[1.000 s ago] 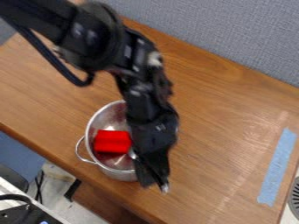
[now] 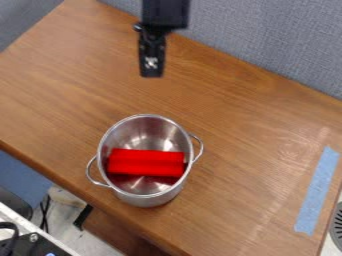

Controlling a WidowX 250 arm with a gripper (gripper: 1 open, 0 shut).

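Note:
A steel pot (image 2: 147, 131) with two side handles stands near the front-left edge of the wooden table. A red rectangular bar (image 2: 146, 164) lies across the inside of the pot. My gripper (image 2: 151, 70) is high at the top centre, dark, pointing down, well behind and apart from the pot, shut with nothing seen between its fingers.
A blue tape strip (image 2: 315, 190) runs along the right side. Grey padded walls (image 2: 267, 35) bound the back. The table is clear around the pot to the back and right. Cables and a white item lie off the table at bottom left.
My gripper has risen from low at the pot's right side to the top centre, behind the pot. The red object still lies the same way across the pot's inside.

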